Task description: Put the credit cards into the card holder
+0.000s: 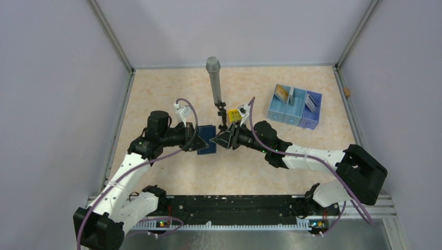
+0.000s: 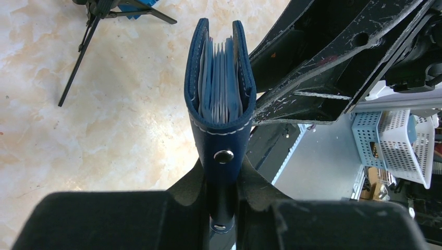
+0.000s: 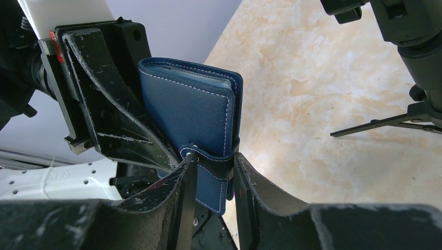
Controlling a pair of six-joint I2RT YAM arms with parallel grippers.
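Note:
The dark blue card holder (image 2: 223,140) stands upright, held by my left gripper (image 1: 205,145), which is shut on it. In the left wrist view its top shows several thin pale-blue edges (image 2: 219,88); I cannot tell whether these are sleeves or cards. A strap (image 3: 211,164) with a snap wraps its side. Against the holder's opposite edge is my right gripper, its fingers apart, one either side of the strapped edge. Flat card-like pieces (image 1: 282,94) lie in the divided box at the right.
The blue and purple divided box (image 1: 292,120) stands at the back right. Behind the grippers, a tall grey stand (image 1: 215,83) on a black tripod rises from the table, with a yellow object (image 1: 234,114) beside it. Table space at left and front is bare.

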